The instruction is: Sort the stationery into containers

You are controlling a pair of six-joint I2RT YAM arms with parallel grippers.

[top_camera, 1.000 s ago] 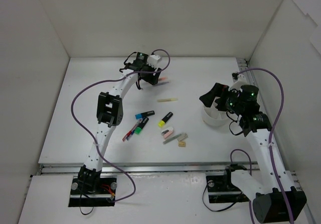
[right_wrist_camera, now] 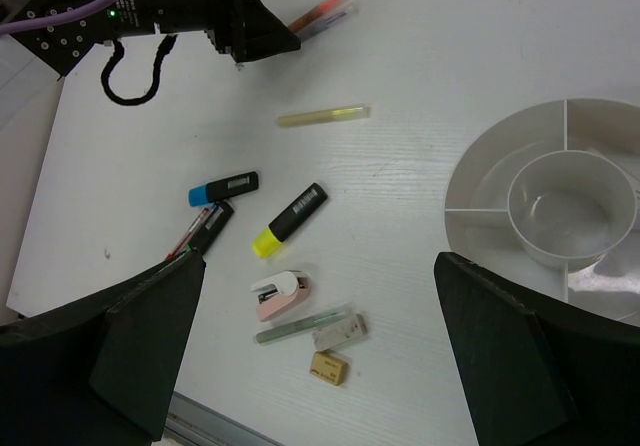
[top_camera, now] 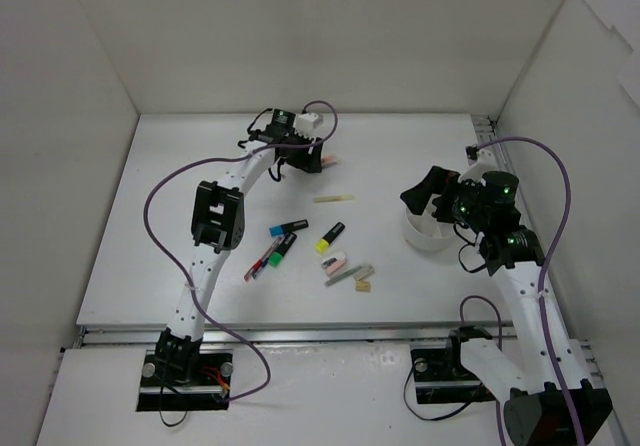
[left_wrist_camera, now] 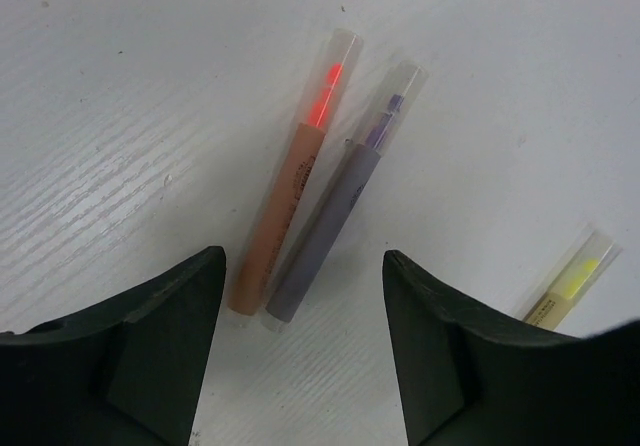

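My left gripper is open over two pens at the back, an orange one [left_wrist_camera: 280, 206] and a purple one [left_wrist_camera: 325, 224], their lower ends between its fingers. A yellow pen [left_wrist_camera: 555, 296] lies nearby. My right gripper hangs open by the round white divided container [right_wrist_camera: 480, 181]. In the right wrist view lie a blue highlighter [right_wrist_camera: 225, 188], a yellow highlighter [right_wrist_camera: 290, 221], a green highlighter [right_wrist_camera: 209, 230], a pink stapler [right_wrist_camera: 282, 301], a grey-green pen [right_wrist_camera: 297, 328] and two small blocks [right_wrist_camera: 328, 368].
Walls [top_camera: 330, 36] surround the white table [top_camera: 170, 216] at back and sides. The table's left part and back right are mostly clear. The right arm [top_camera: 530, 296] stands over the right side, partly covering the container.
My left gripper has shifted slightly over the pens at the back. The right arm has moved very slightly. The stationery shows no clear change.
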